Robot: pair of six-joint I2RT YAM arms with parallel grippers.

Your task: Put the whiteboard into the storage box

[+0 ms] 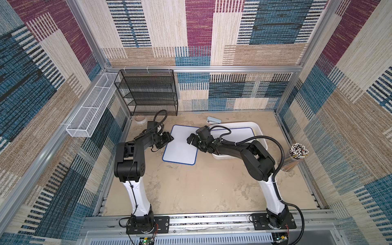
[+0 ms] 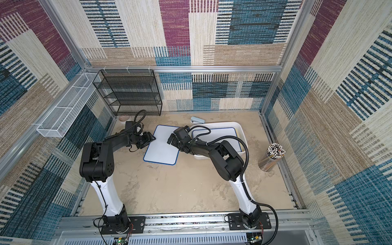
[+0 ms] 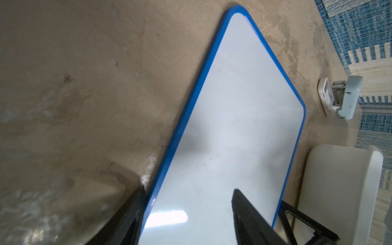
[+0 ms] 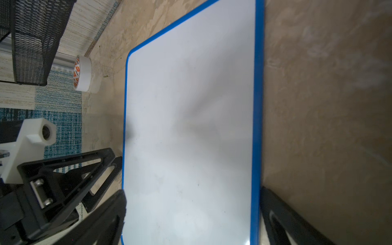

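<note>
A whiteboard [image 1: 179, 149] with a blue rim lies on the table between my two grippers. At its left side, my left gripper has its fingers apart; one finger [image 3: 132, 218] is by the outer rim, the other [image 3: 249, 222] over the white face. My right gripper is open across the board's right part, with one finger [image 4: 273, 212] just outside the blue rim and the other over or near the far edge. The white storage box [image 1: 261, 134] stands to the right, partly under my right arm, with another blue-rimmed board [image 1: 243, 131] inside.
Behind the box sits a light blue stapler [image 1: 213, 120]. A tape roll [image 4: 82, 73] is at the back left, beside the black mesh rack [image 1: 149, 91]. A holder of pens [image 1: 299, 152] stands at the far right. The table's front area is bare.
</note>
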